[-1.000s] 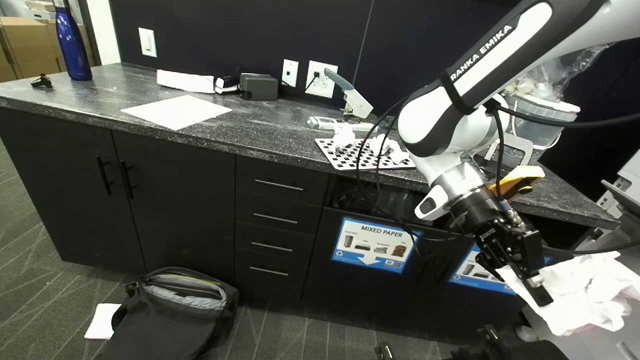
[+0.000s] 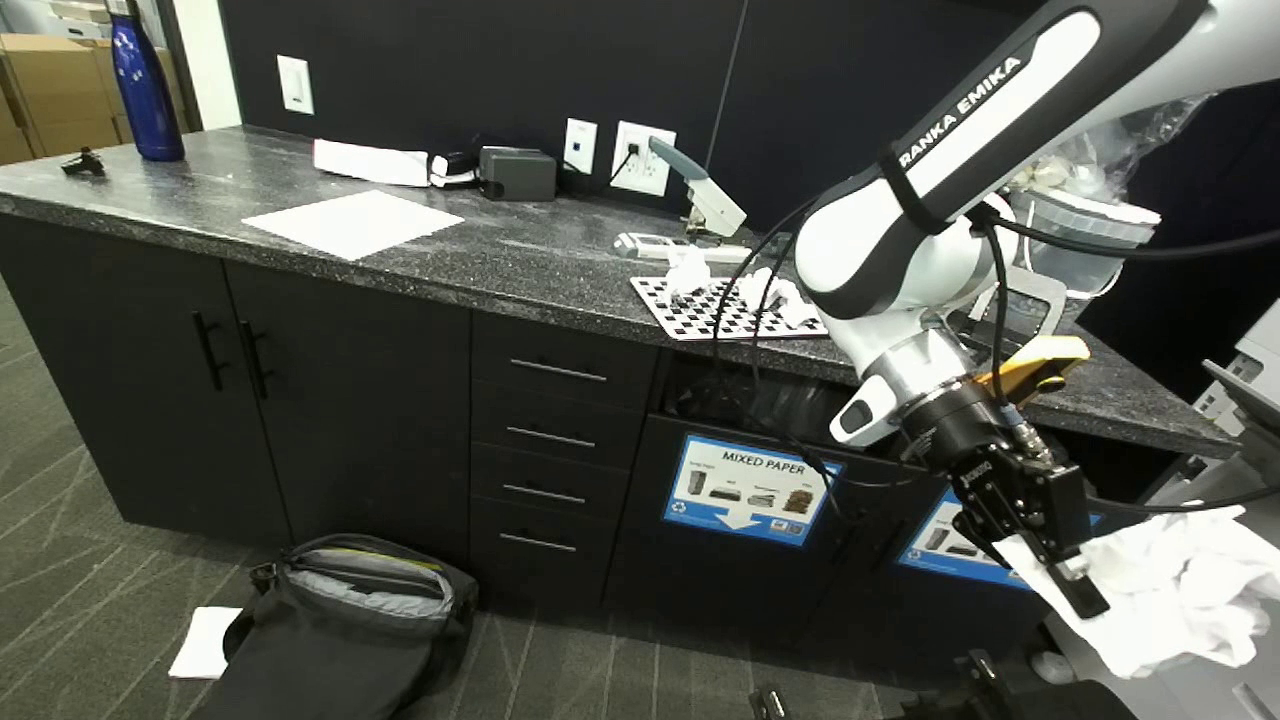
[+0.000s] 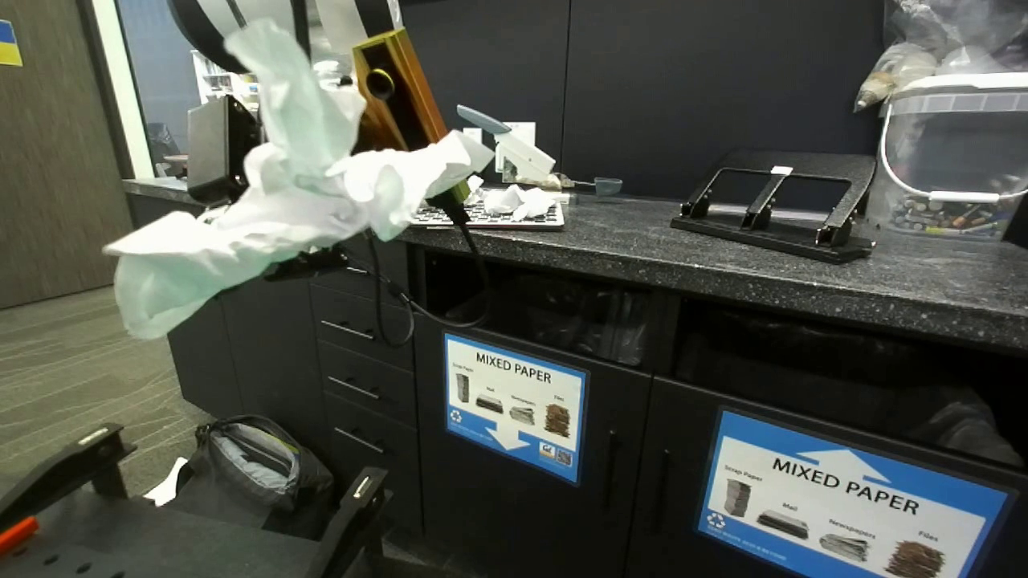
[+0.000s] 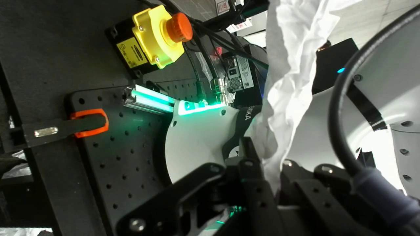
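A crumpled white sheet of paper or tissue [image 2: 1182,588] hangs in the air at the lower right of exterior view 1. My gripper [image 2: 1044,574] is shut on one end of it, clear of the counter. In exterior view 2 the white sheet [image 3: 308,188] spreads loosely across the upper left and hides most of the fingers. From the wrist view, the white sheet [image 4: 289,74] rises as a long folded strip out of my gripper, pinched between the dark fingers.
A checkered board [image 2: 708,314] with crumpled white pieces [image 2: 768,294] lies on the dark counter [image 2: 540,258], beside a white sheet of paper [image 2: 354,222]. A black bag [image 2: 360,624] sits on the floor. The wrist view shows a yellow emergency-stop box [image 4: 157,37] near the arm's base.
The loose part of the white sheet has shifted slightly, and the gripper sits a touch lower. Its hold on the sheet looks the same, and the counter items have stayed put.
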